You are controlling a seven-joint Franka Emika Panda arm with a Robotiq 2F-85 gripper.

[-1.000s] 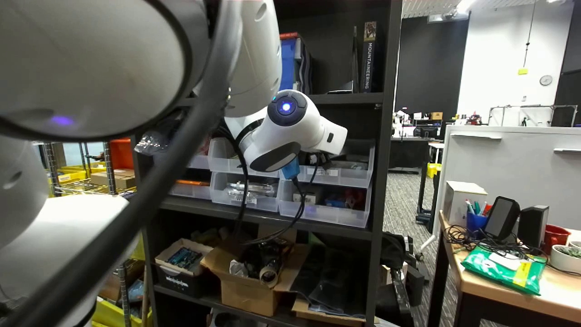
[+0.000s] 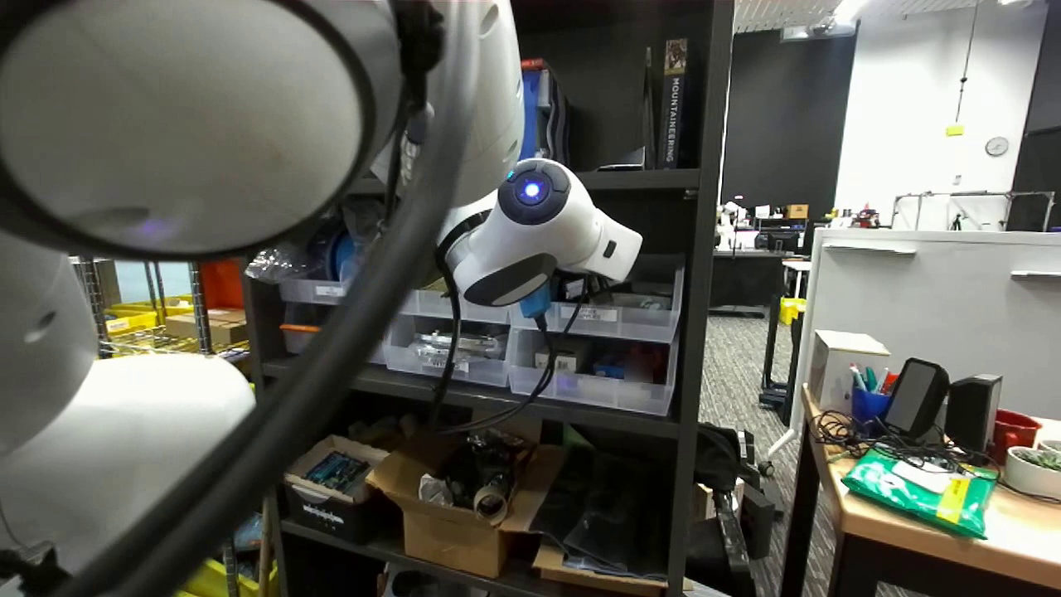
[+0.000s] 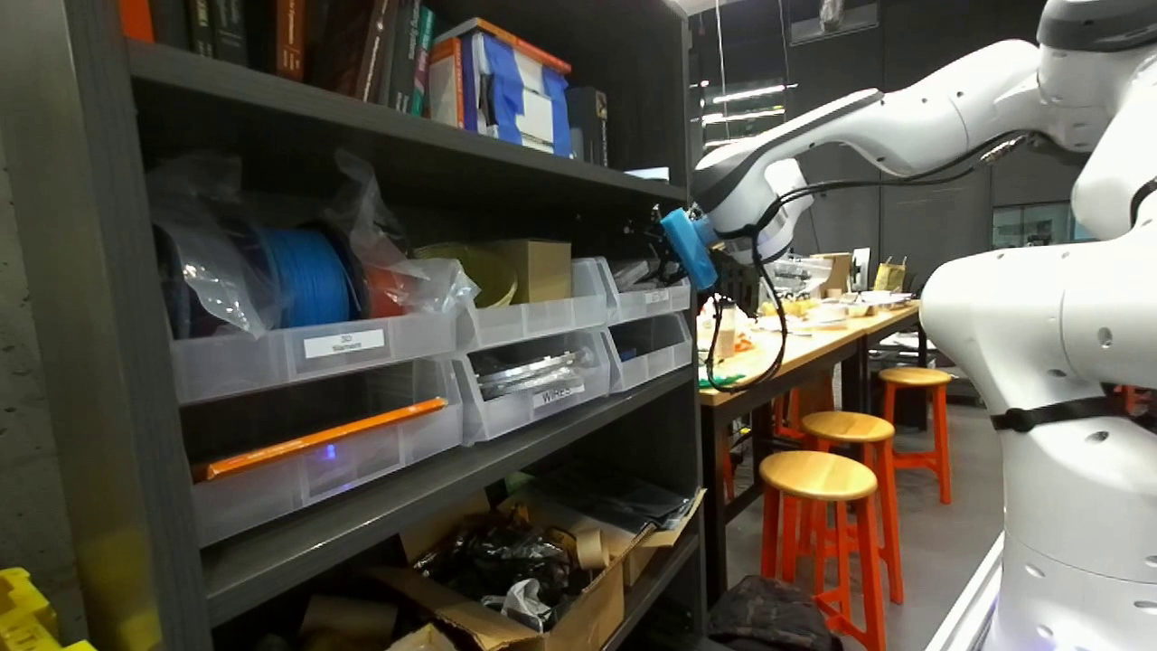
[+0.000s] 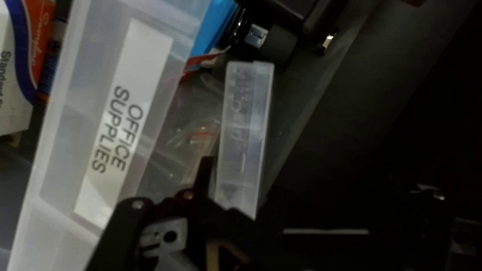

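Observation:
In the wrist view my gripper is open, its dark fingers spread across the lower part of the picture. Nothing can be seen held between them. Close ahead, a narrow clear plastic case point(image 4: 241, 135) with small parts inside lies in a translucent bin point(image 4: 58, 149) labelled OFFICE SUPPLIES. One finger tip overlaps the near end of the case in this view; whether they touch, I cannot tell. From the side, the wrist's blue part point(image 3: 691, 250) is at the right end of the shelf, over the upper right bin point(image 3: 651, 300). Deep shadow hides the other finger's surroundings.
A dark shelf board point(image 2: 637, 180) runs above the bins, and the shelf's upright point(image 2: 701, 298) stands close on the right. Loose black cables point(image 3: 776, 315) hang under the wrist. A staple box point(image 4: 13, 67) sits in the bin below.
In exterior view 1 the arm's wrist has shifted slightly to the right, and the upper arm links have moved right too. The bins near the wrist look unmoved.

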